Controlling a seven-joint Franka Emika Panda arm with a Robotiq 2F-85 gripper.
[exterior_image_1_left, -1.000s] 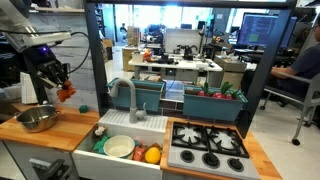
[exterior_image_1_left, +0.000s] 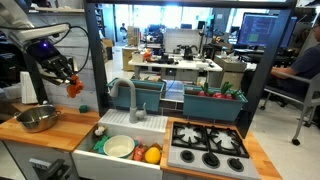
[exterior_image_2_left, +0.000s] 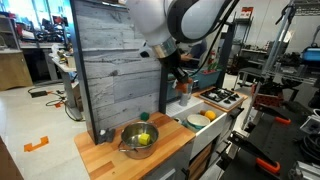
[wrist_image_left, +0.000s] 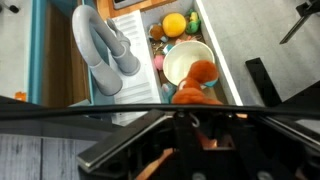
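An orange-red object (wrist_image_left: 198, 76) with a rounded end is held by my gripper (exterior_image_1_left: 74, 82), whose fingers are closed around it. What it is exactly, I cannot tell. It hangs in the air above the wooden counter (exterior_image_1_left: 78, 126), to the right of the metal pot (exterior_image_1_left: 37, 119) in exterior view 1. Exterior view 2 shows a yellow item (exterior_image_2_left: 143, 139) inside the pot. In the wrist view, a dark bar and the gripper body cover part of the fingers and the held object's lower end.
Right of the counter is a sink basin holding a cream bowl (exterior_image_1_left: 119, 147) and several colored foods, including an orange-yellow one (exterior_image_1_left: 153, 155). A grey faucet (exterior_image_1_left: 132, 98) rises behind it. The stove (exterior_image_1_left: 208, 150) stands farther right; teal bins (exterior_image_1_left: 211, 104) line the back.
My gripper has moved slightly right and up in exterior view 1, carrying the orange-red object away from the pot. The pot and the sink contents have stayed put.
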